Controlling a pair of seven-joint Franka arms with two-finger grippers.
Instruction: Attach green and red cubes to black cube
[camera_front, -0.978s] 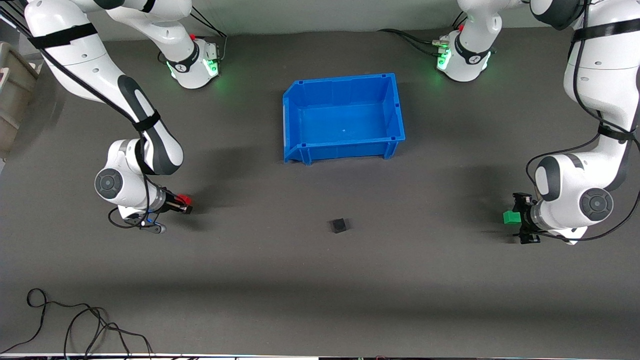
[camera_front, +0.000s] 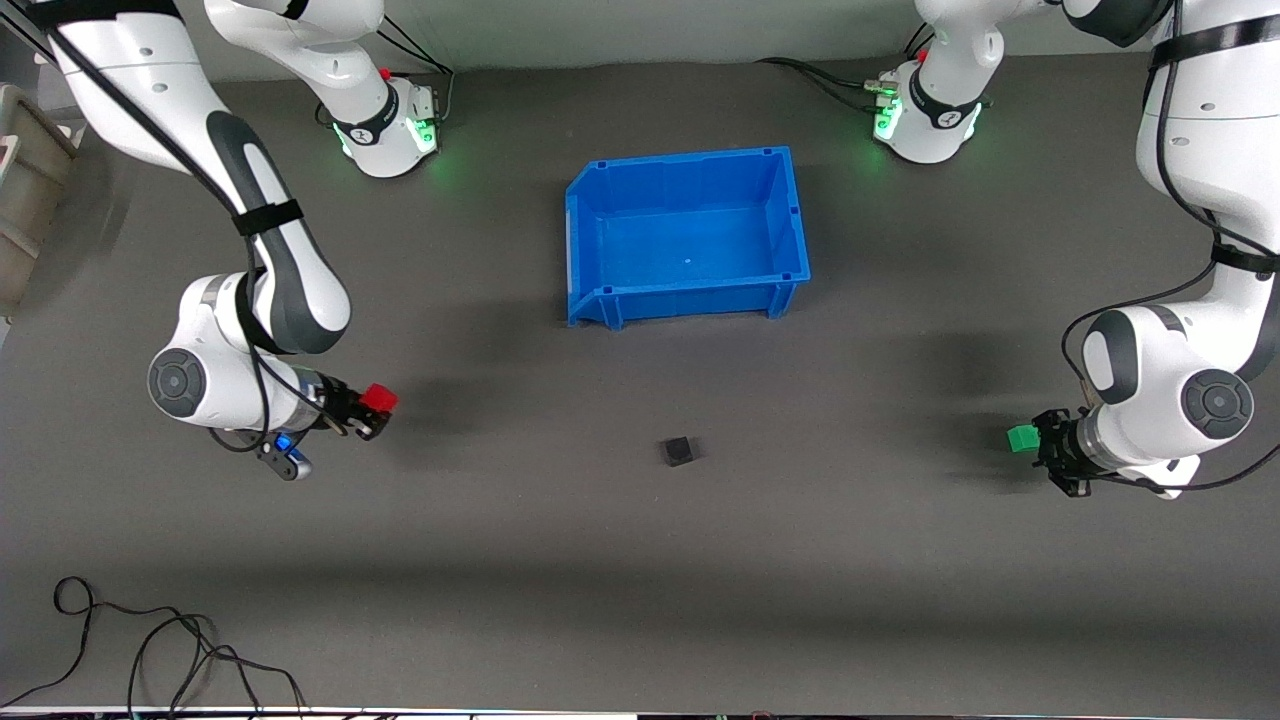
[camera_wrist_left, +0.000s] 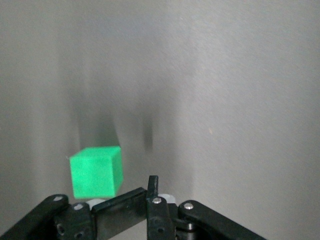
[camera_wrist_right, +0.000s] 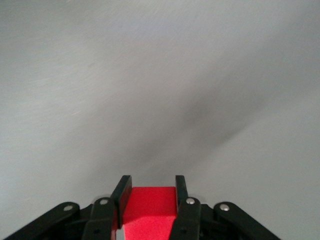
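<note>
The black cube (camera_front: 679, 451) lies alone on the grey surface in the middle of the front view. At the right side there, the green cube (camera_front: 1022, 438) sits just off the fingertips of my left gripper (camera_front: 1053, 450). In the left wrist view that gripper is shut with nothing between its fingers. The green cube appears outside them, to the left; whether it touches the left finger I cannot tell. My right gripper (camera_front: 375, 412), at the left of the front view, is shut on the red cube (camera_front: 380, 396), which shows between both fingers in the right wrist view.
An empty blue bin (camera_front: 686, 300) stands at the back centre. Black cables (camera_front: 198, 624) lie loose at the front left. Two other white arm ends (camera_front: 390, 130) rest along the back. Around the black cube the surface is clear.
My left fingers were apart at the green cube about a second ago; now they are closed together beside it. The left arm shifted slightly right in the front view. The right arm moved left, still gripping red.
</note>
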